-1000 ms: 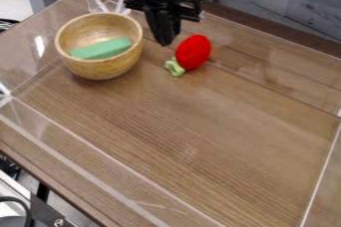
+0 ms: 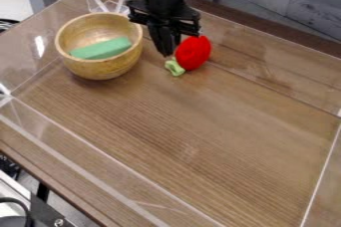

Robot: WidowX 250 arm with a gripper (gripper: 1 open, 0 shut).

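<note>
My black gripper hangs from the top of the view with its tips low, just left of a red oval object; its fingers look shut, though small to see. A small light-green piece lies just below the red object and the gripper tips. A wooden bowl sits to the left, holding a light-green bar.
The wooden table is clear across the front and right. A grey wall runs along the back, and the table's left edge borders dark floor and cables.
The gripper has come lower, its tips now beside the red object and above the small green piece. The bowl and objects look unmoved.
</note>
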